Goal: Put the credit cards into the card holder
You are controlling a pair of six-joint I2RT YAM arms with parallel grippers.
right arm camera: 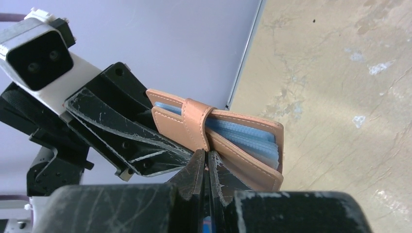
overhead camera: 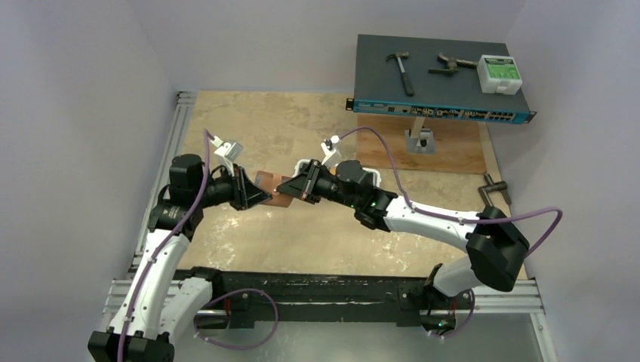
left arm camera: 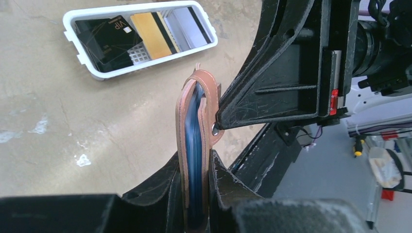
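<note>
The card holder (overhead camera: 276, 199), tan leather with blue sleeves inside, is held up off the table by my left gripper (overhead camera: 264, 197). That gripper is shut on it; in the left wrist view the holder stands on edge between the fingers. The strap (right arm camera: 196, 124) lies across the holder's opening edge, its metal snap (left arm camera: 215, 129) showing. My right gripper is shut with its tips at the strap's lower end; nothing clearly shows between them. Several cards, including a black VIP card (left arm camera: 114, 34) and a yellow card (left arm camera: 150, 36), lie in a white tray (left arm camera: 145, 63).
The tray is on the table behind the right gripper, mostly hidden in the top view. A dark shelf unit (overhead camera: 438, 83) carrying hammers and a white box (overhead camera: 500, 75) stands at back right. Bare table (overhead camera: 317, 245) lies in front of the grippers.
</note>
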